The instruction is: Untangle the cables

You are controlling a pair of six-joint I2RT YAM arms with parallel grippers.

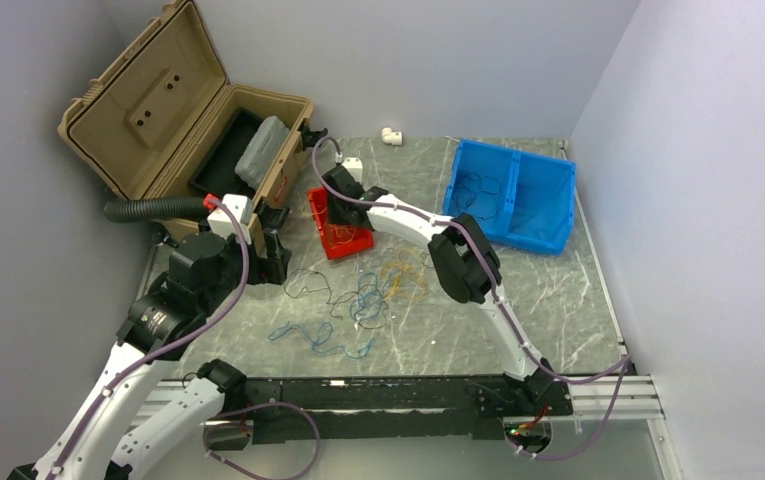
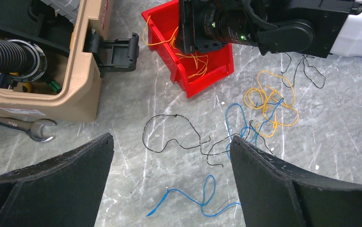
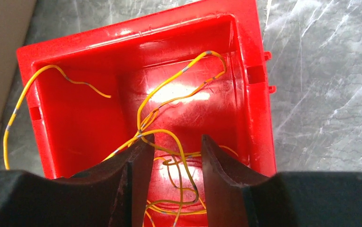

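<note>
The red bin (image 3: 259, 118) holds a yellow cable (image 3: 141, 135), loosely coiled. One loop of it hangs out over the bin's left wall in the right wrist view. My right gripper is low over the bin, its fingers apart, with cable strands showing in and below the gap. On the table, a second yellow cable (image 2: 275, 124) tangles with a blue cable (image 2: 228, 118) and a black cable (image 2: 198, 137). Another blue cable (image 2: 184, 194) lies nearer. High over the table's left side, my left gripper is wide open and empty.
A tan case (image 1: 178, 130) stands open at the back left, its latch (image 2: 122, 54) jutting toward the bin. At the back right is a two-part blue bin (image 1: 538, 200) with dark cable inside. A black cable bunch (image 2: 306, 61) lies right of the red bin. Front right table is clear.
</note>
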